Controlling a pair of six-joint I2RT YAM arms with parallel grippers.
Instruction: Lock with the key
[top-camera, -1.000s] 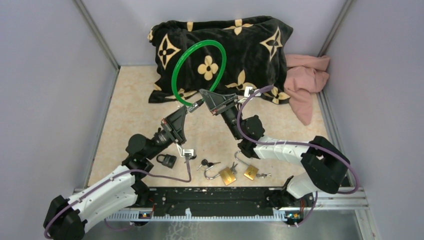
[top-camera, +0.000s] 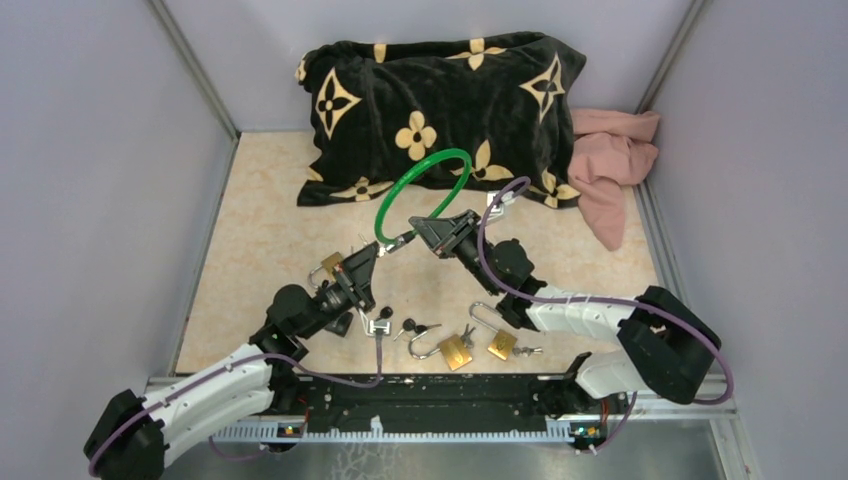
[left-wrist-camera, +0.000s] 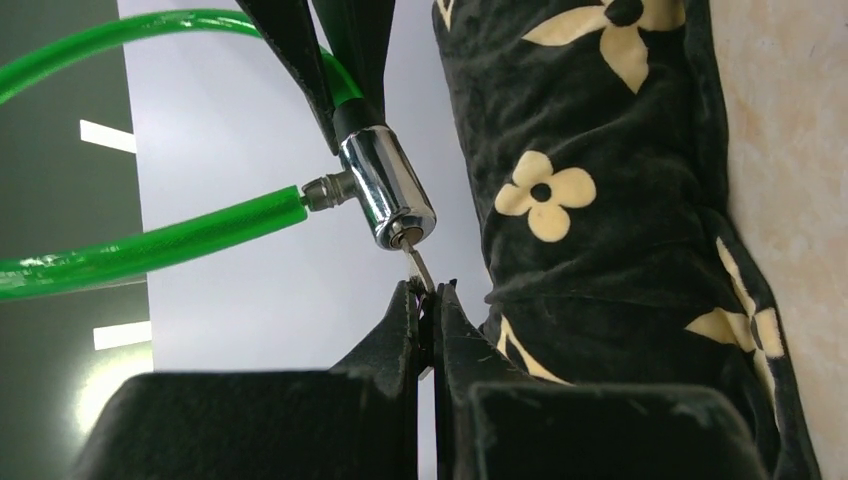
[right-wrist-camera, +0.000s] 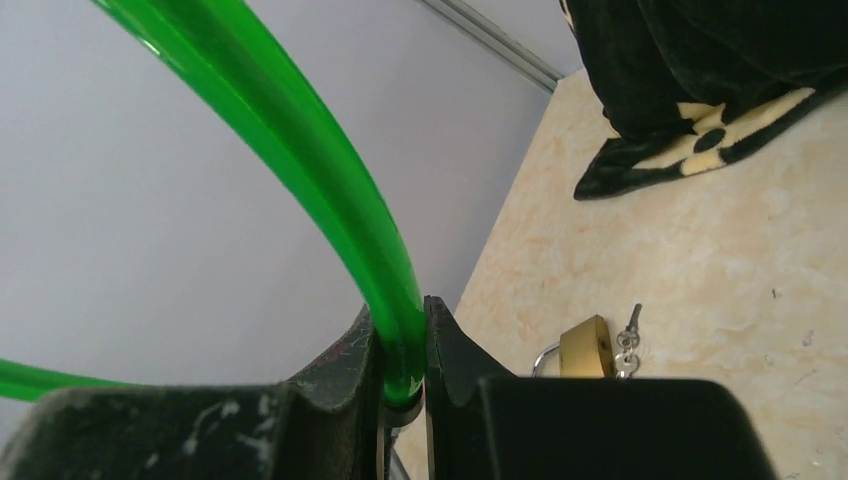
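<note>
A green cable lock (top-camera: 433, 155) hangs above the table in a loop, with its chrome cylinder (left-wrist-camera: 388, 185) angled downward in the left wrist view. My right gripper is shut on the cable end just behind that cylinder. The other cable end carries a metal pin (left-wrist-camera: 330, 190) that sits in the cylinder's side. A thin key (left-wrist-camera: 420, 268) reaches from the keyhole to my left gripper, which is shut on it. The key's tip is hidden at the keyhole; how deep it goes I cannot tell.
Brass padlocks (top-camera: 455, 352) with keys, several loose keys (top-camera: 408, 326) and a dark padlock (top-camera: 341, 324) lie near the table's front. A black patterned blanket (top-camera: 440, 110) fills the back, beside a pink cloth (top-camera: 605, 165). Mid-table is mostly clear below the grippers.
Both grippers and the lock have moved together toward the table's front and slightly right. The green loop looks narrower and more tilted now. Key and lock stay close together throughout.
</note>
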